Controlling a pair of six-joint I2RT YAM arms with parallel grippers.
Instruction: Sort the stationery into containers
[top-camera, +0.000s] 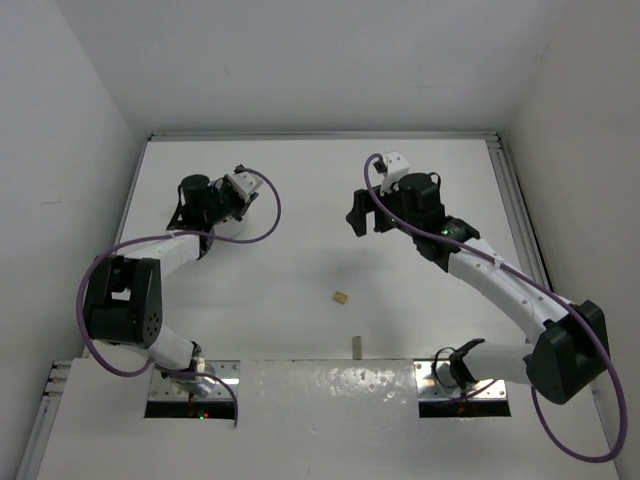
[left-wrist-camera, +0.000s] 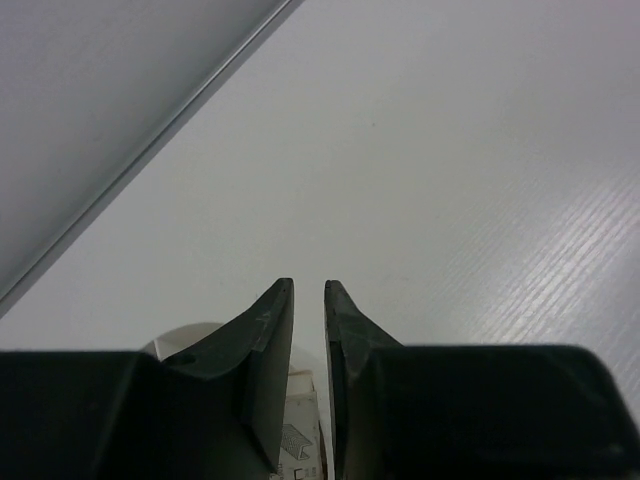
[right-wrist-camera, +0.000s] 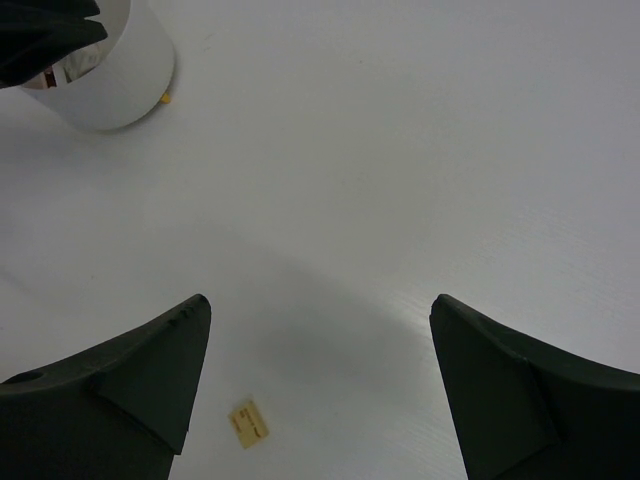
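Note:
My left gripper is over a white round container (right-wrist-camera: 128, 88), its fingers a small gap apart and nothing visible between their tips. A pale boxy item (left-wrist-camera: 298, 432) with print shows below them inside the container, which the left arm largely hides in the top view. My right gripper (top-camera: 370, 214) stands wide open and empty over the right half of the table. A small tan block (top-camera: 340, 297) lies on the table below it, also in the right wrist view. A small orange bit (right-wrist-camera: 166, 98) shows at the container's foot.
The white table (top-camera: 300, 250) is mostly clear in the middle and at the back. A rail (top-camera: 320, 134) runs along the back edge, with walls beyond it and to both sides. A narrow grey strip (top-camera: 357, 347) is at the front edge.

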